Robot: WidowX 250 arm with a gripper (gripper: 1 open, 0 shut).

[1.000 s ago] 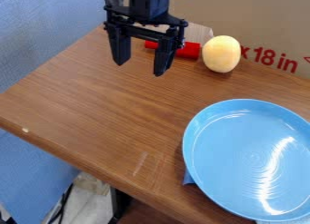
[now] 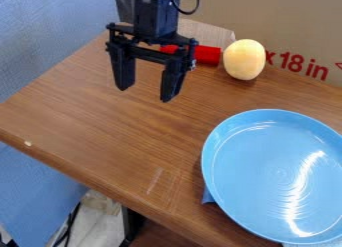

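Observation:
My gripper (image 2: 147, 75) hangs over the upper middle of the wooden table, its two black fingers spread wide with nothing seen between them. Behind it lies a red object (image 2: 206, 53), partly hidden by the arm. A pale yellow egg-shaped object (image 2: 245, 58) stands to the right of that. A large light-blue plate (image 2: 267, 171) fills the lower right of the table.
A cardboard surface with red printing (image 2: 301, 36) stands along the back. The left and middle of the table (image 2: 100, 126) are bare. The table's left edge borders a blue surface (image 2: 34, 211).
My gripper has moved slightly to the left, its fingertips ending a little lower in the view than a second ago. The objects on the table have not moved.

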